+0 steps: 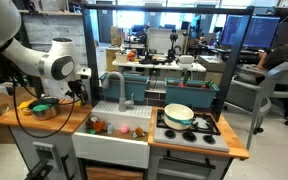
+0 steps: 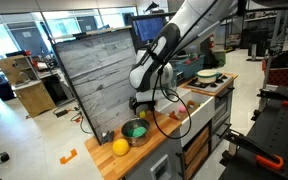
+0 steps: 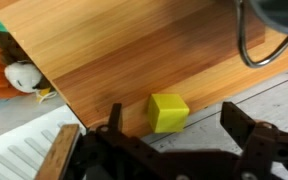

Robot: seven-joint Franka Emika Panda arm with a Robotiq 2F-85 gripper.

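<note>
A small yellow-green block (image 3: 168,113) rests on the wooden counter close to its edge, seen from above in the wrist view. My gripper is open over it, one dark finger on either side and nothing gripped. Bare wood shows around most of the block, and no contact with the fingers can be made out. From the front, the white arm (image 1: 60,63) reaches over the left counter, right of a metal pot (image 1: 46,110). The fingertips are too small to make out clearly there.
The pot (image 2: 136,128) holds something green and stands near a yellow round object (image 2: 120,147). Right of the counter is a white sink (image 1: 118,150) with colourful items, including an orange-and-white toy (image 3: 22,75). Beyond it, a pale pot (image 1: 179,117) sits on the stove.
</note>
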